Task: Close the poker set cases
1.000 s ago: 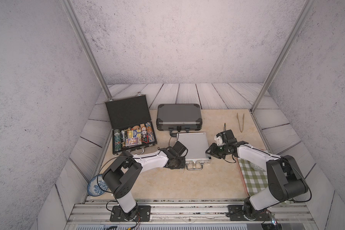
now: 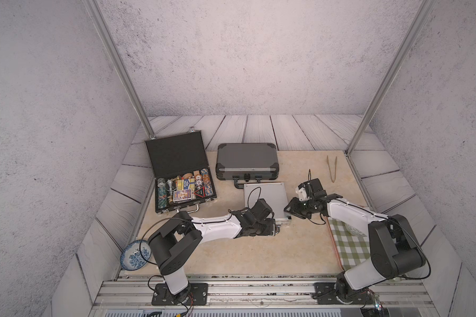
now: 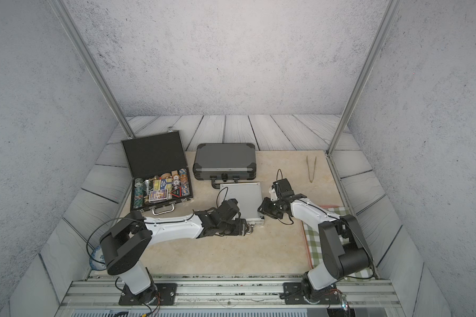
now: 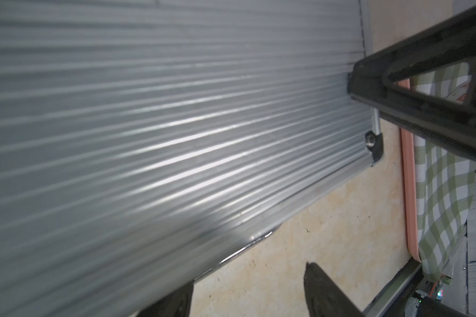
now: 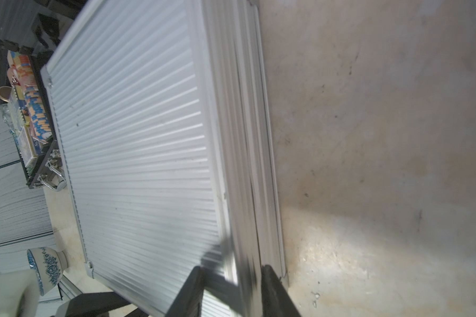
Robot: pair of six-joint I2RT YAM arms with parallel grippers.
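Observation:
The silver case (image 2: 265,196) lies mid-table with its lid down; a thin dark seam runs along its side in the right wrist view. At its front edge, my left gripper (image 2: 276,228) hides the latches and most of the handle. Its fingers (image 4: 322,295) stand apart in the left wrist view, the case's ribbed lid (image 4: 185,137) just ahead. My right gripper is at the case's right front corner, fingers parted around the lid's edge; contact is unclear. On the left, the black case (image 2: 176,153) stands open, its chips and cards (image 2: 183,189) showing.
A closed dark grey case (image 2: 247,157) sits behind the silver one. Tongs (image 2: 331,169) lie at the back right, a checkered cloth (image 2: 349,245) at the right front. A blue-patterned bowl (image 2: 134,255) is at the left front. The front middle table is clear.
My left gripper has moved right along the silver case's front, now covering the handle that showed a second ago. The right arm and the cases look unmoved.

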